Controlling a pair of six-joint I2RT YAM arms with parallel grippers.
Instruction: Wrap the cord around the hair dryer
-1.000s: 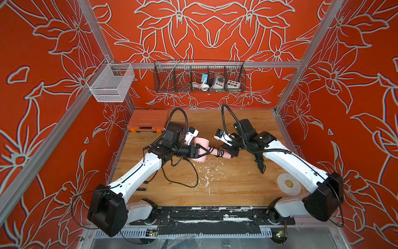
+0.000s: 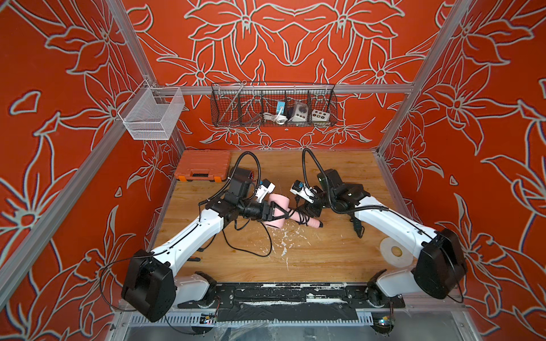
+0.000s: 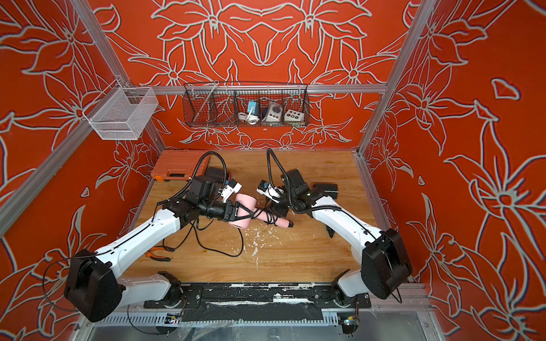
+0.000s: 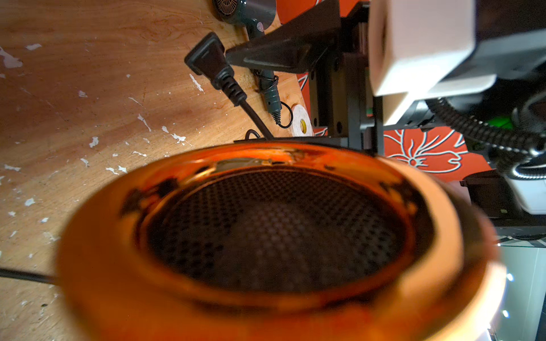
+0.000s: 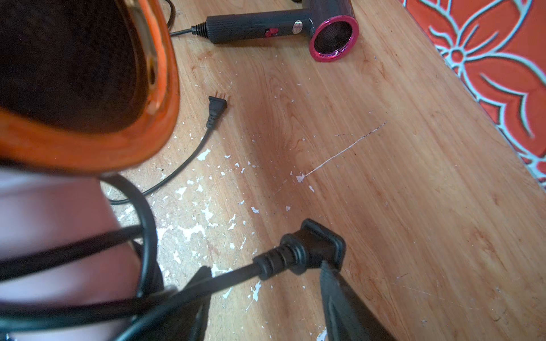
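My left gripper (image 2: 274, 209) is shut on the pink hair dryer (image 2: 307, 219), whose copper-rimmed end (image 4: 273, 307) fills the lower left wrist view. Black cord (image 5: 68, 250) is looped in several turns around the pink handle. A free black plug (image 5: 315, 250) sticks out beside the handle, on a length of cord. My right gripper stands part open just below that plug, its fingertips either side of the cord near the plug; whether they touch it I cannot tell.
A dark hair dryer (image 5: 256, 25) with its cord and plug (image 5: 217, 105) lies on the table. An orange case (image 2: 199, 164) is at the back left, a white disc (image 2: 389, 250) at the front right. Wire baskets (image 2: 273, 105) hang on the back wall.
The pink dryer has shifted slightly right and toward the table's front. My right gripper has moved from the handle's end a little left, to near the cord and plug.
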